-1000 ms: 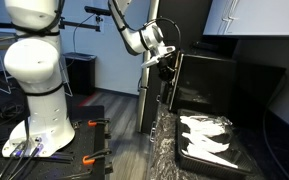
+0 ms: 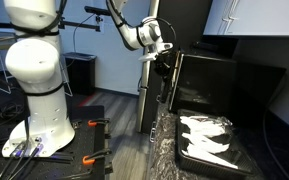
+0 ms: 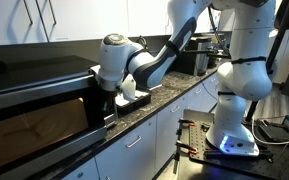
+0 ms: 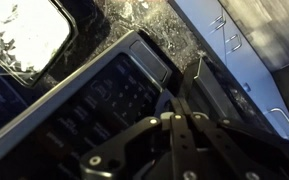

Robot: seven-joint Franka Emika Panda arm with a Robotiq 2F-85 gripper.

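Note:
A dark microwave (image 2: 206, 84) stands on the counter, its front turned toward the arm. In the wrist view its control panel (image 4: 109, 100) shows, with a rectangular button (image 4: 150, 60) at one end. My gripper is close to the panel's edge, beyond the button end. The fingers look shut, and nothing shows between them. From the second exterior view, the gripper (image 3: 111, 108) is in front of the microwave's right end. Whether the fingertips touch the panel cannot be told.
A black tray (image 2: 214, 160) with white crumpled material lies on the dark speckled counter (image 2: 164, 155) beside the microwave. White drawers (image 3: 144, 155) with metal handles line the counter front. Wall cabinets (image 2: 249, 18) hang above. Open floor lies before the counter.
The wrist and gripper have shifted slightly beside the microwave's front, and the forearm's angle has changed a little. The microwave and tray have stayed in place.

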